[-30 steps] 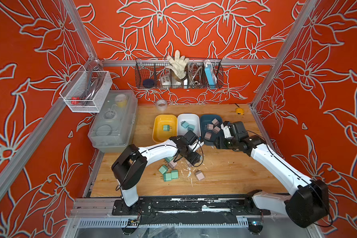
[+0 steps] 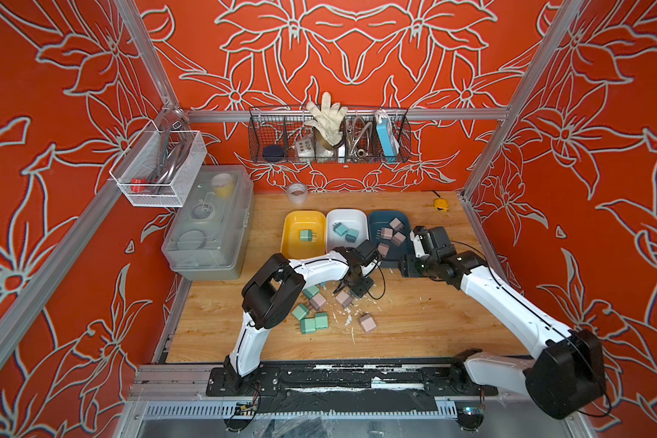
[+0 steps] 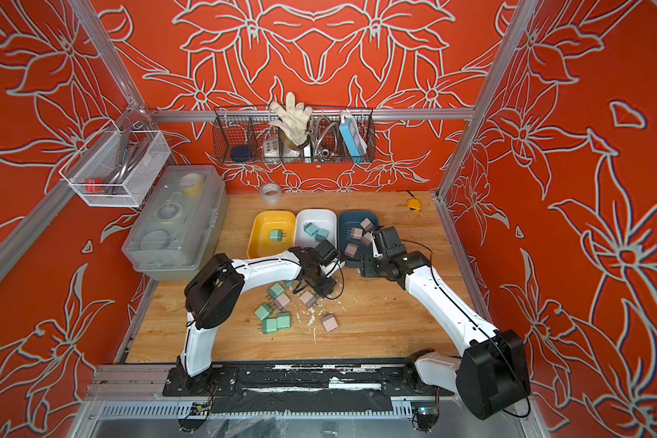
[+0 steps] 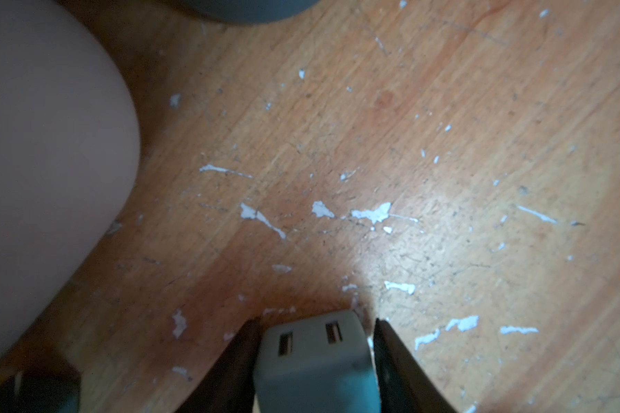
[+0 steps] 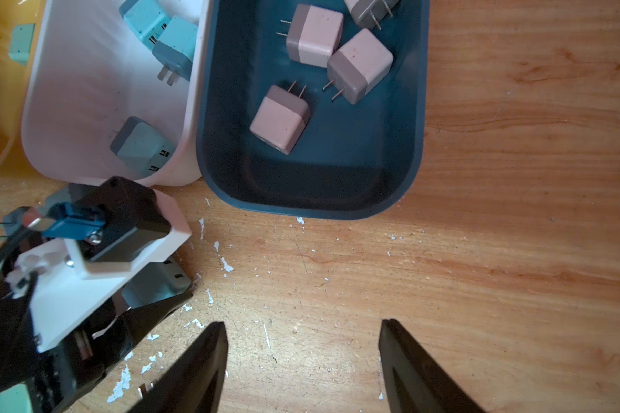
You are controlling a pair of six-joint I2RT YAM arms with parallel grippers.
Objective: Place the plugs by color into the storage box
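Note:
In the left wrist view a blue-grey plug (image 4: 317, 375) with two slots lies between the fingers of my left gripper, low over the table. The fingers are close along both its sides; whether they grip it cannot be told. My right gripper is open and empty, just in front of the dark blue box (image 5: 310, 189). That box holds several pink plugs (image 5: 280, 118). Blue plugs (image 5: 142, 146) lie in the white box (image 5: 75, 130), and a green plug (image 2: 306, 235) lies in the yellow box (image 2: 292, 248). Several green plugs (image 2: 321, 319) and pink plugs (image 2: 368, 322) are loose in front.
At the left stands a large lidded grey container (image 2: 210, 233). A tape roll (image 2: 297, 192) lies behind the boxes and a small yellow item (image 2: 441, 204) at the back right. My left arm hides part of the loose plugs. Table to the front right is bare.
The left arm has reached farther right, its gripper shifting right and slightly toward the boxes. A pink plug it covered now shows more. The right arm has barely moved.

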